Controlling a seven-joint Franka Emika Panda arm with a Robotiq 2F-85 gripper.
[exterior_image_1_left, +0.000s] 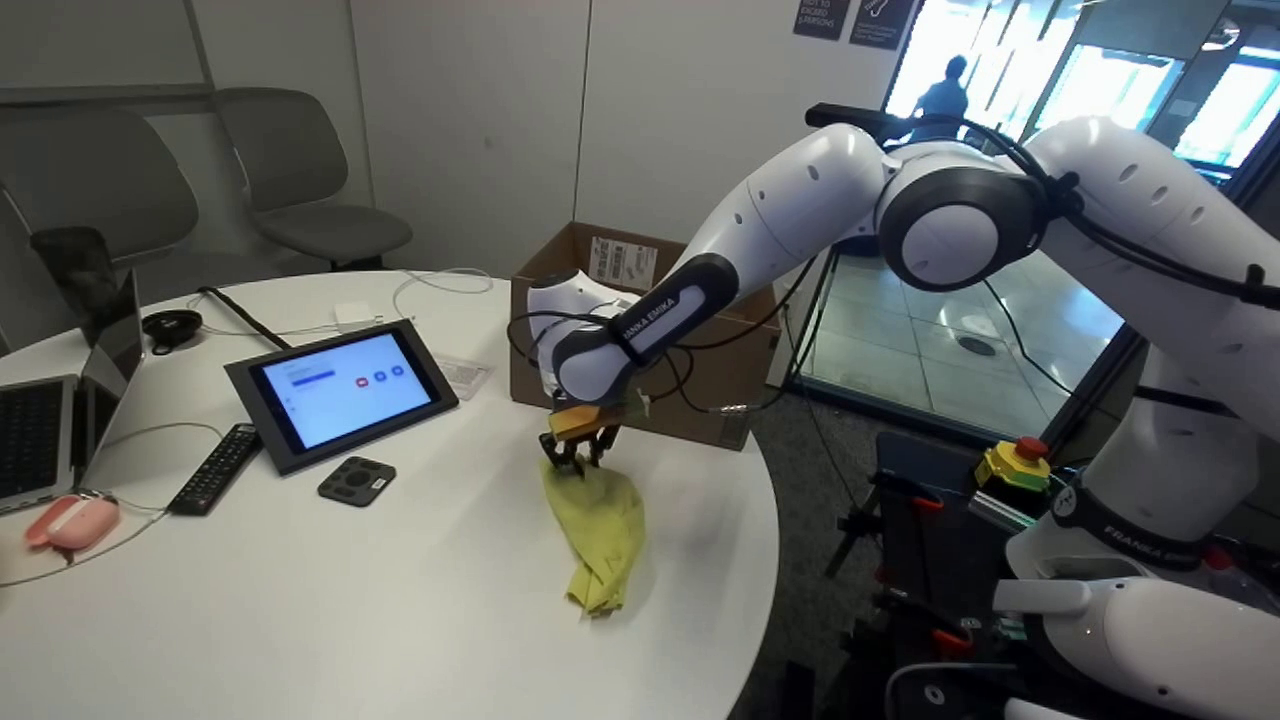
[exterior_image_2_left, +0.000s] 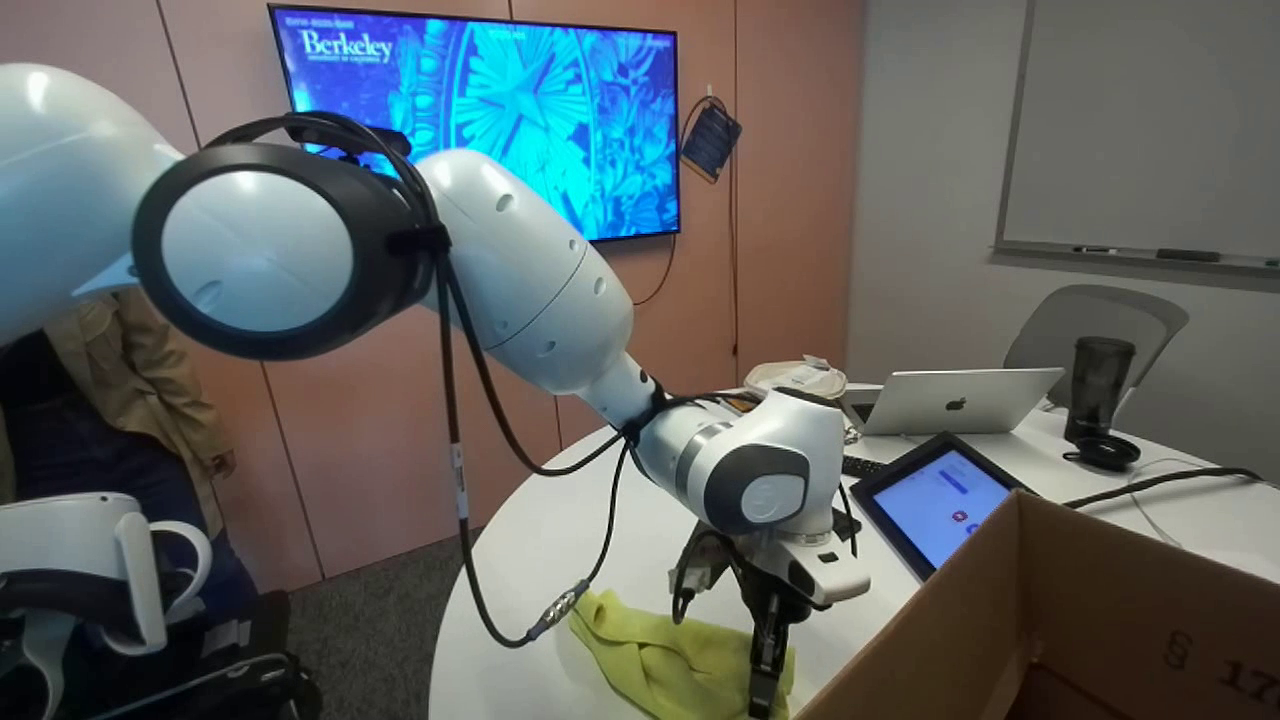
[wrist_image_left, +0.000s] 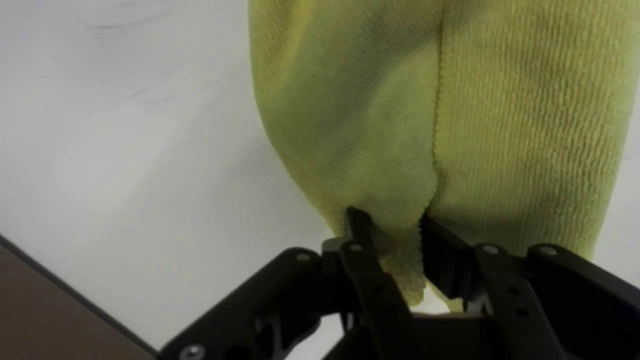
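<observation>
A crumpled yellow-green cloth (exterior_image_1_left: 600, 528) lies on the white round table (exterior_image_1_left: 456, 600) near its right side. My gripper (exterior_image_1_left: 579, 466) is down at the cloth's far end, pointing at the tabletop. In the wrist view, a fold of the cloth (wrist_image_left: 384, 132) is bunched between the two black fingers, which stand fairly close together. Whether they are pressed firmly on it cannot be told. Exterior view 2 shows one finger (exterior_image_2_left: 768, 660) in front of the cloth (exterior_image_2_left: 660, 660); the other fingertip is hard to make out there.
Close behind the gripper stands an open cardboard box (exterior_image_1_left: 708, 372). To the left are a tablet screen (exterior_image_1_left: 348, 390), a black puck-like device (exterior_image_1_left: 356, 480), a remote (exterior_image_1_left: 216, 468) and a laptop (exterior_image_1_left: 48, 420). The table's front is clear.
</observation>
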